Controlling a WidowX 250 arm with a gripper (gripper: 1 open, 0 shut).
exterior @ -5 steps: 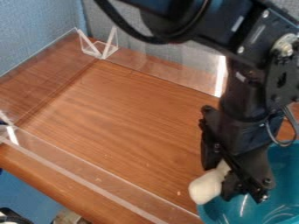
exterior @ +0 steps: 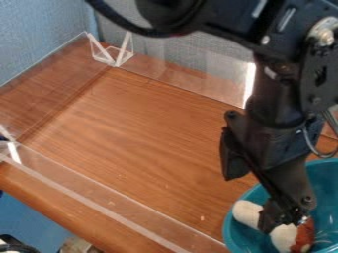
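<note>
My black gripper (exterior: 271,188) hangs at the right, its lower end down inside a teal bowl (exterior: 238,237) at the lower right. A small white and red-brown soft object (exterior: 247,212) lies in the bowl under the gripper, partly hidden by it. The gripper is open; its fingertips are partly out of clear sight against the object.
A wooden table (exterior: 132,138) with clear plastic side panels fills the middle and left, bare of objects. White tape-like brackets stand at the back left corner. Dark cables and a blue surface show at the lower left.
About a second ago the white object hung higher at the bowl's rim by the gripper; now it lies lower in the bowl. The gripper has shifted slightly.
</note>
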